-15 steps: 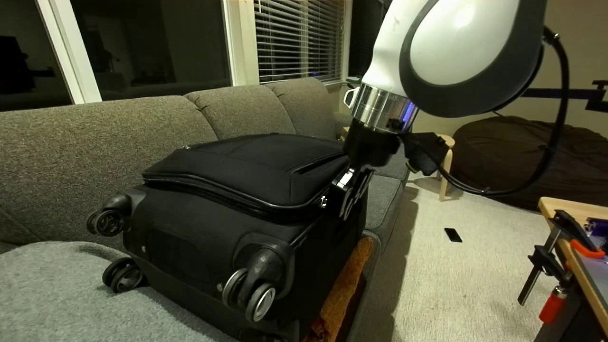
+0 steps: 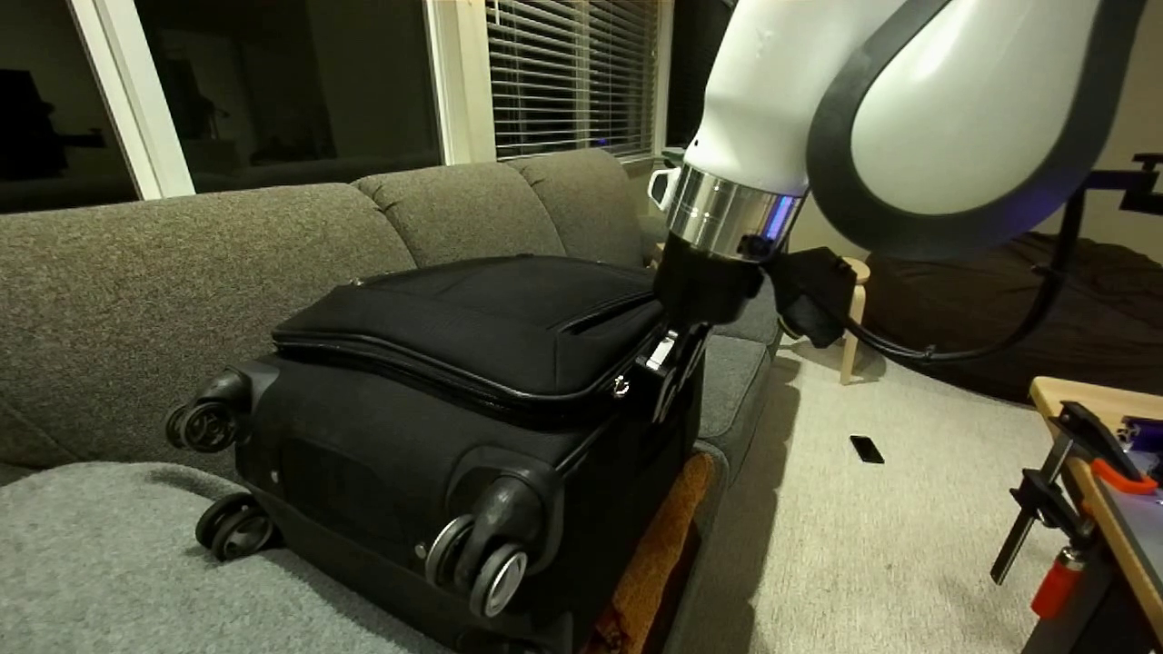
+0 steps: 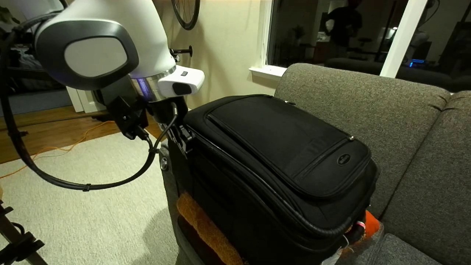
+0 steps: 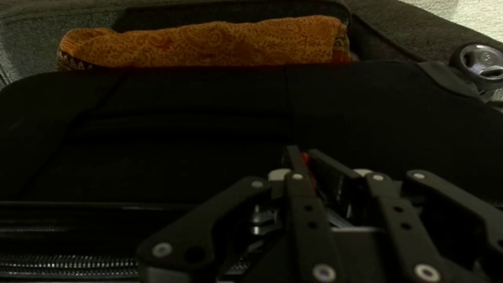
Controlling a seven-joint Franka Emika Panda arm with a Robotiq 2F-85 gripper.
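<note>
A black soft-sided suitcase point(image 2: 469, 316) lies on the couch, its wheels towards exterior view 1. Along its upper edge runs a zipper point(image 4: 70, 264), seen at the lower left of the wrist view. My gripper point(image 2: 664, 412) is at the suitcase's floor-side edge, pointing down along its side. In the wrist view the fingers point(image 4: 293, 162) are nearly together, and silvery metal of a zipper pull point(image 4: 337, 219) shows between them. Metal of the gripper itself shows left of the fingers. They largely hide how the pull is held.
An orange patterned cloth point(image 4: 202, 45) lies beside the suitcase, on the couch point(image 3: 353, 88). A dark phone point(image 2: 867, 449) rests on the carpet. Clamps point(image 2: 1047, 490) hang from a table edge at right. The arm's cable loops over open floor.
In exterior view 1, the arm's upper part has swung right and down, its cable with it. The gripper has shifted only slightly; the suitcase looks unmoved.
</note>
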